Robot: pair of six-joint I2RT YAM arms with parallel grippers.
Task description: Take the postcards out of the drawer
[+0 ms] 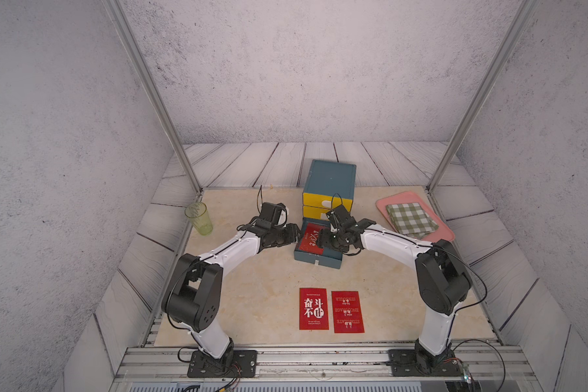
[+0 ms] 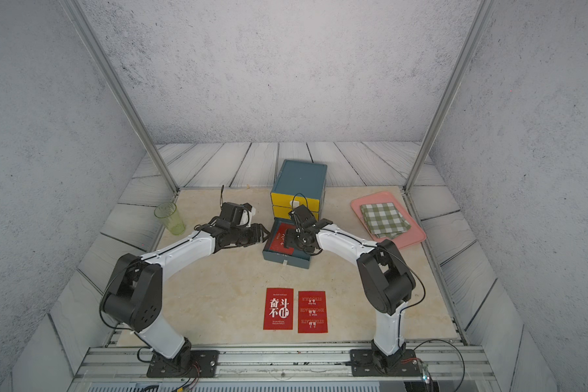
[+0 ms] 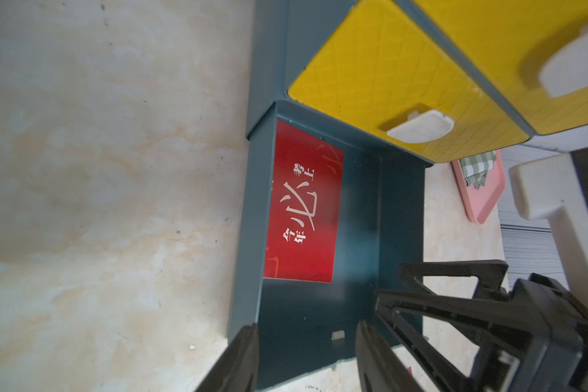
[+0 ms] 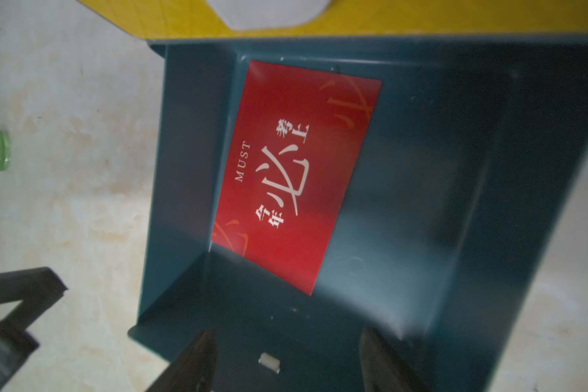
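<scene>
A red postcard [image 4: 294, 176] with white characters lies flat in the pulled-out teal drawer [image 4: 405, 196], along its left side, below the yellow-fronted cabinet [image 1: 328, 173]. My left gripper is at the drawer's left side, its fingers part open with nothing seen between them. My right gripper is over the drawer's right part, fingers apart and empty. Two more red postcards, the left one [image 1: 313, 308] and the right one [image 1: 347, 311], lie side by side on the table in front of the drawer.
A green glass [image 1: 199, 219] stands at the left. A pink tray [image 1: 437, 228] with a checked cloth [image 1: 408, 219] is at the right. The table in front of both arms, beside the postcards, is mostly clear.
</scene>
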